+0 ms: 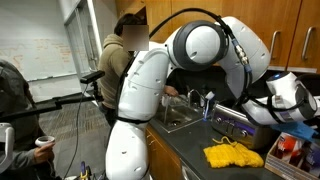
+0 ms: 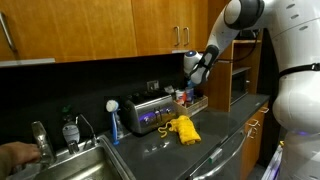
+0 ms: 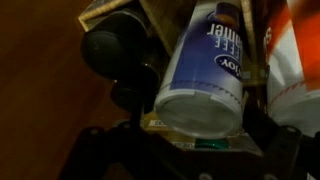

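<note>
In the wrist view, a white can (image 3: 205,70) with a blue label stretches away from the camera, its pale round end (image 3: 198,112) facing me. The dark fingertips of my gripper lie on either side of that end. Whether they press on the can cannot be told. From outside, my gripper (image 2: 188,88) is low over the wooden box (image 1: 290,170) at the counter's right, amid the items in it. Its fingertips are too small and hidden there to judge.
An orange-and-white container (image 3: 295,65) sits close on the right, and dark round objects (image 3: 115,45) are on the left. A yellow cloth (image 1: 233,153) lies on the counter. A toaster (image 2: 148,107) and a sink (image 1: 175,115) stand along the back. The counter's front stretch has the yellow cloth on it, in front of the toaster.
</note>
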